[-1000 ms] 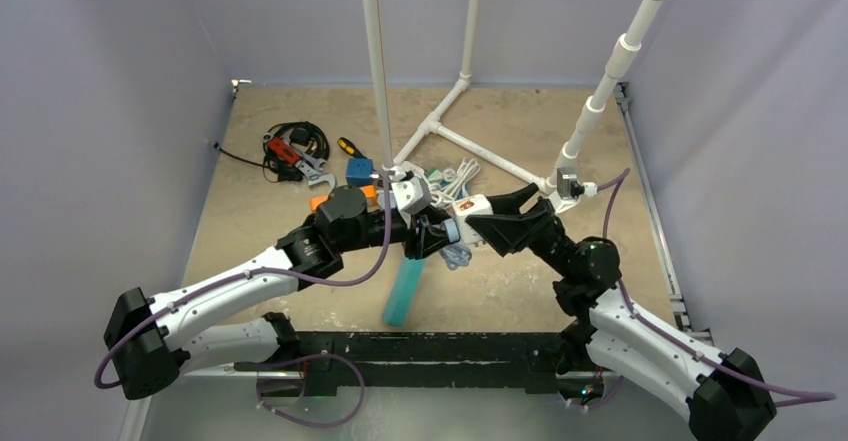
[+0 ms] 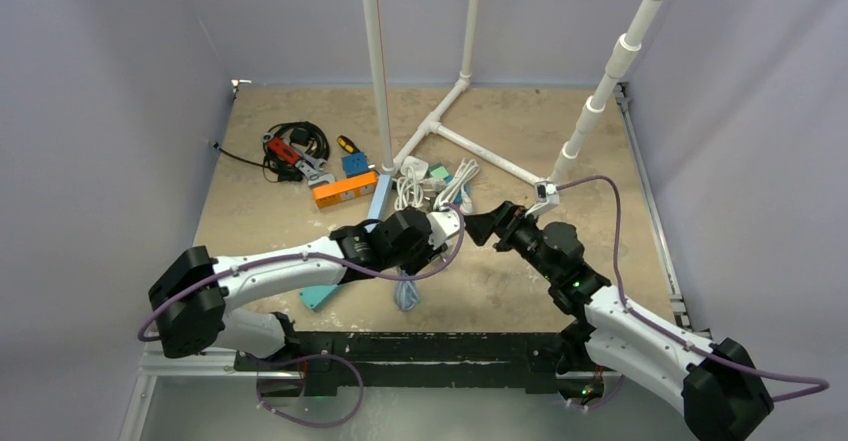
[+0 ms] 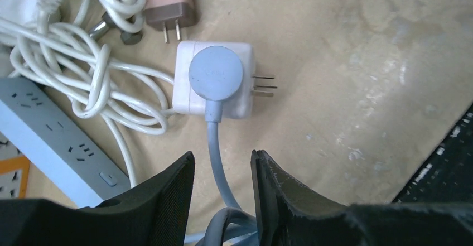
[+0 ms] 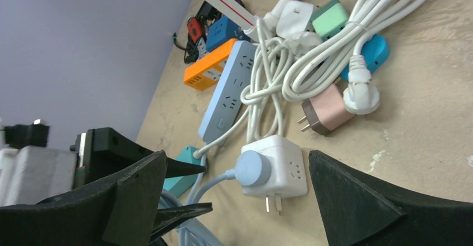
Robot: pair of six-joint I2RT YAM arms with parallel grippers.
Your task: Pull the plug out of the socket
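Note:
The round blue plug [image 3: 216, 73] sits against one face of the white cube socket [image 3: 244, 98], with the cube's metal prongs showing. Its blue cord [image 3: 216, 154] runs back to my left gripper, which is shut on the bundled cord; the plug head lies beyond its fingertips. Seen from the right wrist, the plug [image 4: 252, 168] still touches the cube [image 4: 290, 165], and the bundle [image 4: 195, 232] lies at the left gripper's dark fingers [image 4: 187, 168]. My right gripper is open, its fingers wide apart, with nothing clasped. The left hand hides much in the top view.
Coiled white cords [image 4: 334, 56], a pink adapter [image 4: 329, 109] and a grey-blue power strip [image 4: 228, 90] crowd behind the cube. A teal block [image 2: 318, 296] is partly under my left arm. Bare tabletop [image 2: 500, 301] is free at front right.
One second ago my right gripper was around the white cube near the left gripper; it has since let go and opened. My left arm moved rightward, and the teal block shifted left.

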